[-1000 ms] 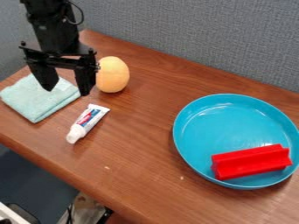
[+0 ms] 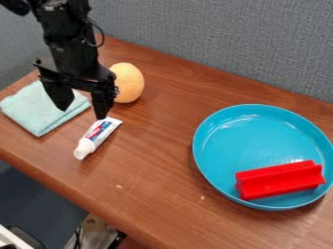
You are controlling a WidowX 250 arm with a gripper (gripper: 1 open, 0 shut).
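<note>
My black gripper [image 2: 81, 97] is at the upper left, low over a folded pale-blue cloth [image 2: 34, 105] and just above and left of a white toothpaste tube [image 2: 97, 136], with its fingers spread open. A yellow egg-shaped object [image 2: 129, 83] sits just right of the gripper, partly behind it. On the right, a blue plate [image 2: 247, 134] holds a red block [image 2: 278, 179].
The wooden table [image 2: 169, 195] has clear room in its middle and front. A grey fabric partition [image 2: 235, 44] runs along the back. The table's left front edge drops to a dark floor.
The gripper has shifted slightly and now sits a little differently over the cloth, close to the egg-shaped object. The objects on the table look unmoved.
</note>
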